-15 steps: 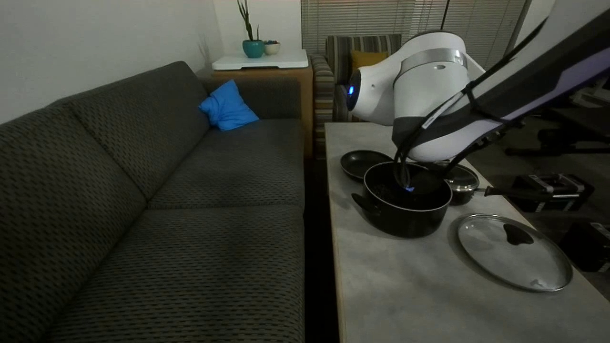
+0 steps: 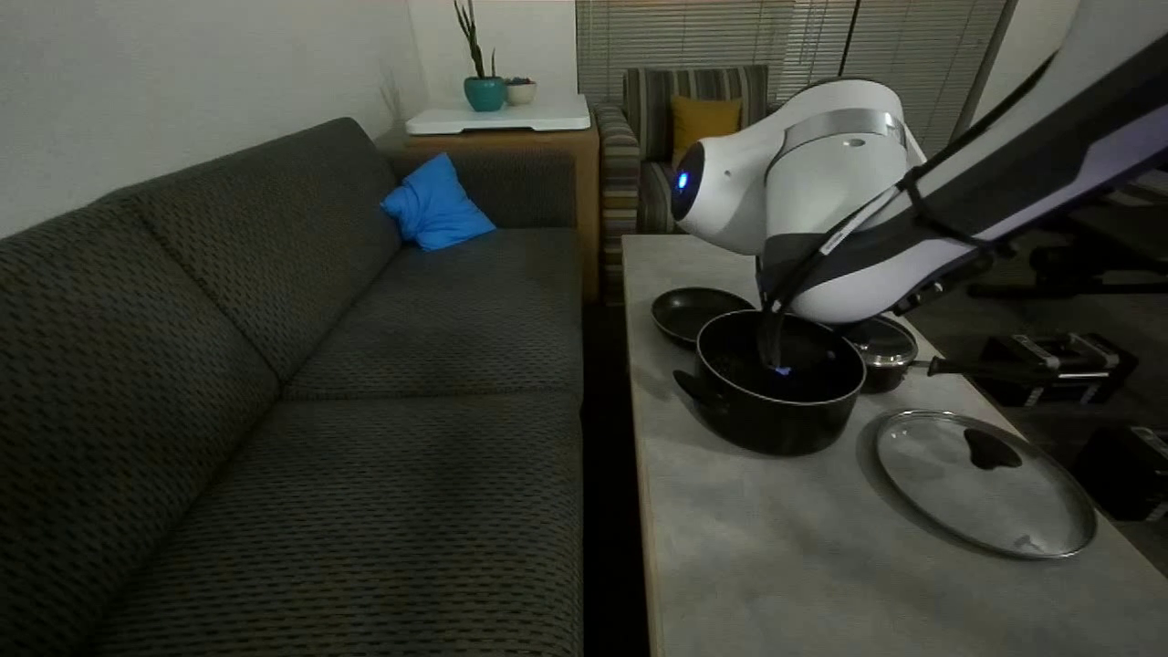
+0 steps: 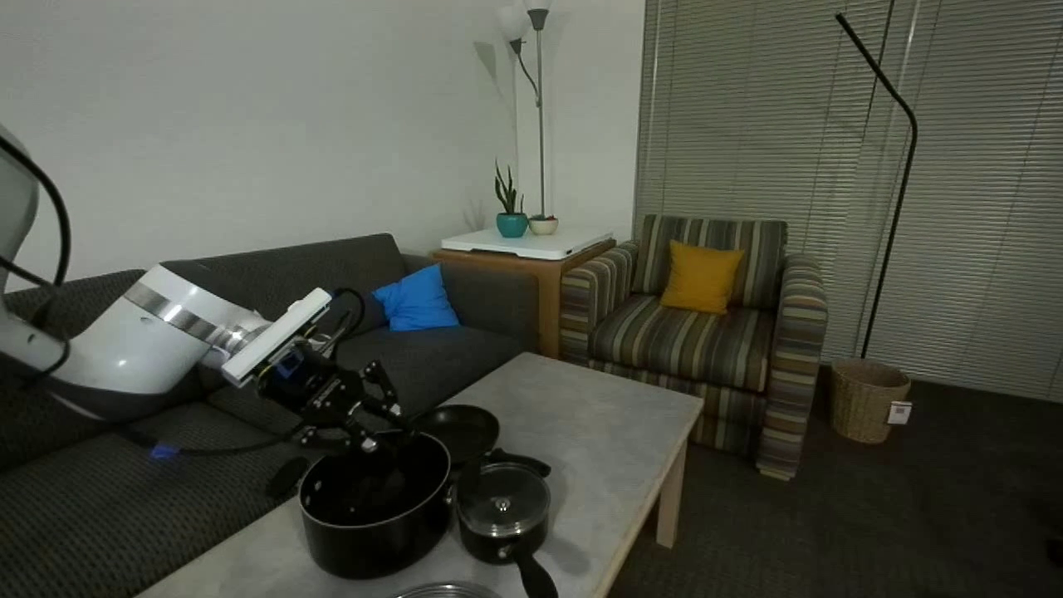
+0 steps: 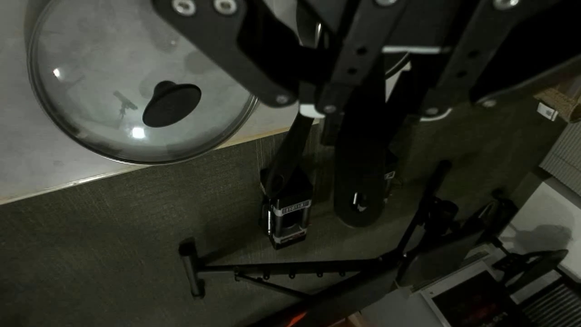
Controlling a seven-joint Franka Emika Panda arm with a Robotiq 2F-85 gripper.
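In the wrist view, my gripper is shut on a long black handle-like piece (image 4: 359, 180). Its rounded end has a small slot, and the rest is hidden among the fingers, so I cannot tell what it belongs to. In exterior view 2, my gripper (image 3: 381, 425) points down and right over the rim of the large black pot (image 3: 374, 543). The dark piece barely stands out there. In exterior view 1 the arm hides most of the gripper over the black pot (image 2: 779, 422). The glass lid (image 2: 975, 482) lies apart on the table, knob up.
A black frying pan (image 3: 458, 428) sits behind the pot. Beside it stands a lidded saucepan (image 3: 503, 503), its handle reaching out. The table (image 2: 745, 558) is clear at the front, and a grey sofa (image 2: 438, 515) runs alongside.
In exterior view 1 the arm has shifted slightly right and dipped a little. The pot, lid and pans stand where they were.
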